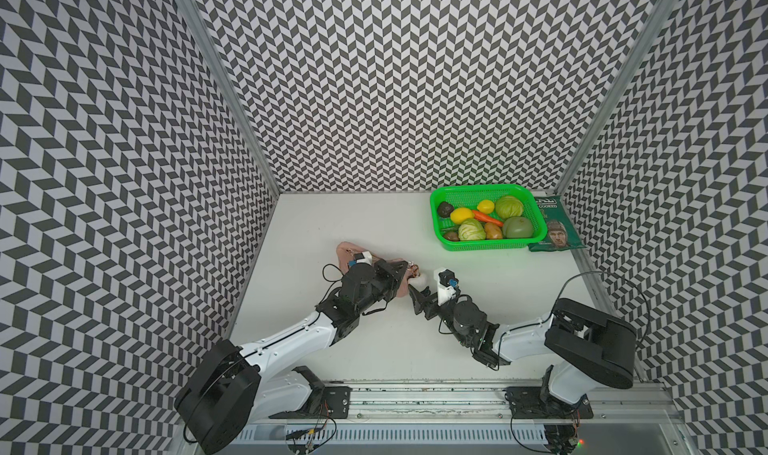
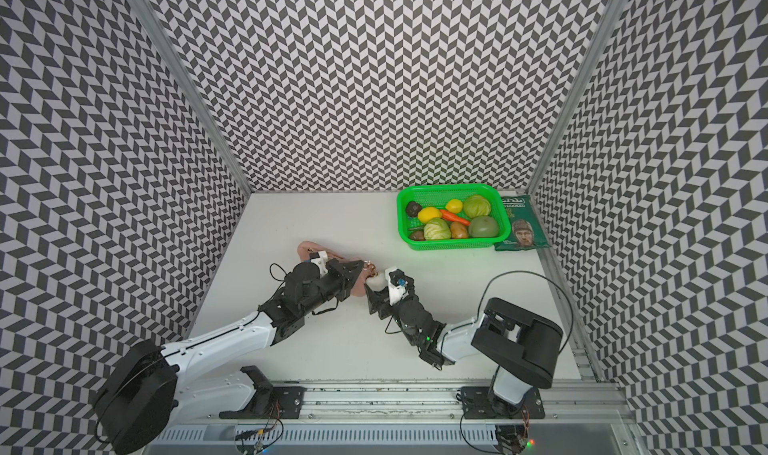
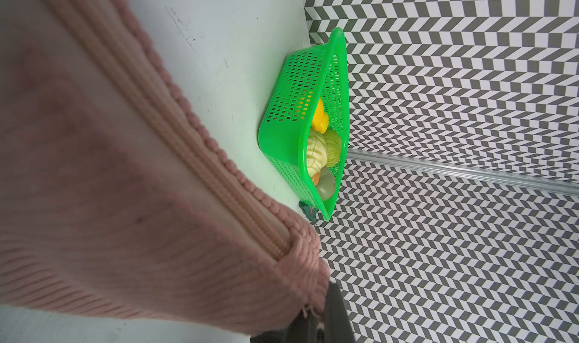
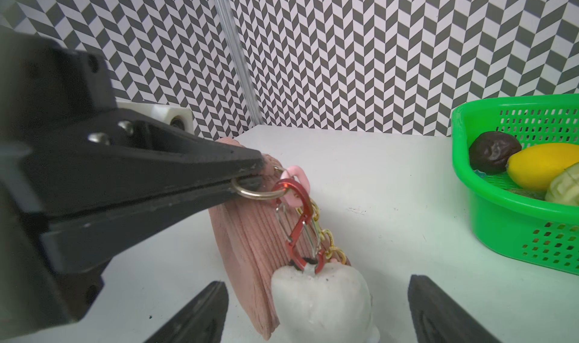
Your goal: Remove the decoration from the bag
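Note:
The pink ribbed bag (image 1: 346,252) lies under and beside my left gripper (image 1: 406,268). From its corner hangs the decoration, a white plush ball (image 4: 322,303) with a red carabiner (image 4: 301,222), a gold chain (image 4: 328,239) and a thin metal ring (image 4: 259,194). In the right wrist view the left fingers (image 4: 181,180) are closed with that ring caught at their tips. My right gripper is open, one fingertip at each side of the white ball with visible gaps. The bag (image 3: 181,144) fills much of the left wrist view.
A green basket (image 1: 489,245) of toy fruit and vegetables stands at the back right, with a dark green packet (image 1: 552,235) beside it. Bare table lies in front of both arms and at the back left.

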